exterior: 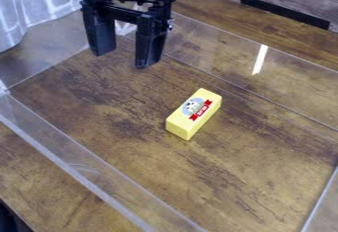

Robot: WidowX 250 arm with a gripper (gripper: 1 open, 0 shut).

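A yellow rectangular box [185,122] with a red and grey label on top lies on the brown wooden surface [106,127], right of centre. My black gripper [123,40] hangs at the upper left, above and apart from the box, its two fingers spread with nothing visible between them.
Clear transparent walls [40,139] border the work area on several sides. A white curtain [20,4] hangs at the top left. The surface around the box is otherwise clear.
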